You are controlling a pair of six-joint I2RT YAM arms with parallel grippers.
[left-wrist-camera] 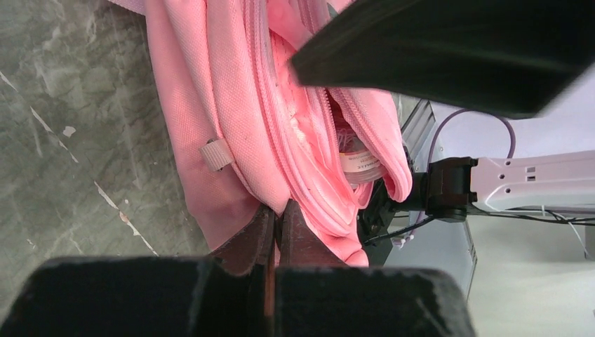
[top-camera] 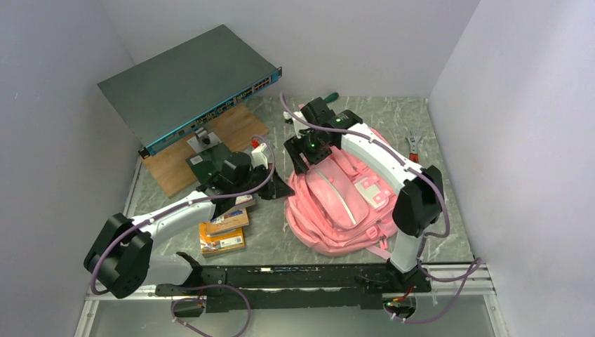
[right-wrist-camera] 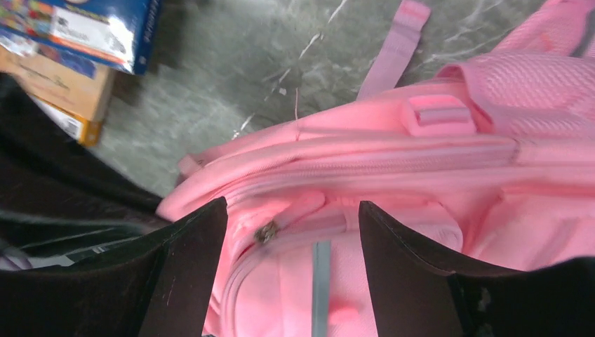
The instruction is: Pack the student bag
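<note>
The pink bag (top-camera: 337, 203) lies on the right of the grey worktop, with zipped openings along its edge. My left gripper (top-camera: 286, 191) is shut at the bag's left edge; in the left wrist view its fingertips (left-wrist-camera: 279, 223) pinch at or press on the pink fabric. My right gripper (top-camera: 303, 158) is open over the bag's upper left part; in the right wrist view its fingers (right-wrist-camera: 182, 274) stand either side of a zipper pull (right-wrist-camera: 266, 230). Small boxes (top-camera: 223, 239) lie left of the bag, partly under my left arm.
A large rack device (top-camera: 189, 88) on a wooden board (top-camera: 165, 172) fills the back left. A screwdriver (top-camera: 330, 98) lies at the back, pliers (top-camera: 413, 144) at the right. Walls bound the worktop; some bare worktop shows in front of the boxes and bag.
</note>
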